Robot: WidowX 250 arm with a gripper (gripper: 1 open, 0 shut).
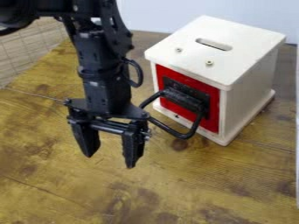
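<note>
A white wooden box [237,83] with a slot in its top stands at the right, a red panel [170,80] on its front carrying a black handle loop [187,132]. My black gripper [108,150] hangs open in front and to the left of the box, its two fingers pointing down over bare wood, nothing between them. The left end of the handle loop reaches behind the gripper's body.
The wooden table [70,192] is clear in the foreground and at the right front. A woven mat [24,61] lies at the back left, and a white wall stands behind the box.
</note>
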